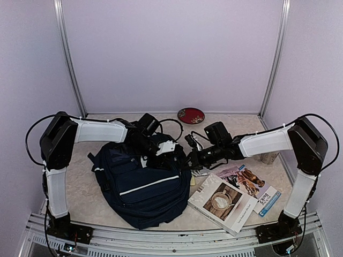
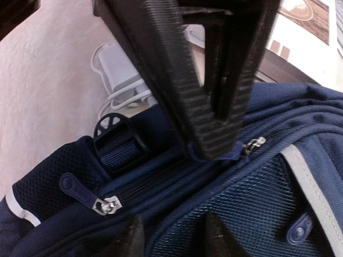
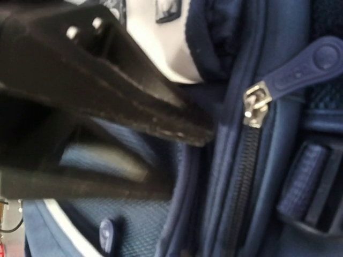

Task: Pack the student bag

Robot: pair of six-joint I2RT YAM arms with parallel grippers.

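The navy backpack [image 1: 144, 187] lies on the table's left half. My right gripper [image 1: 188, 163] is shut at its right side; in the left wrist view, the blue zipper pull [image 2: 233, 153] shows at both edges of its tip, beside the slider [image 2: 254, 144]. A second zipper pull [image 2: 77, 188] hangs free farther along the same zip. Over the bag's mesh pocket, my left gripper is part open, with nothing seen between its fingertips. Its fingers [image 3: 185, 128] look blurred in the right wrist view, close beside the zip. The right gripper's own tips are almost out of that view.
Two books, a white one [image 1: 222, 202] and a colourful one [image 1: 251, 182], overlap at the right front. A white charger [image 2: 118, 67] with cable lies beside the bag. The red plate [image 1: 191, 115] sits at the back. Free table surrounds it.
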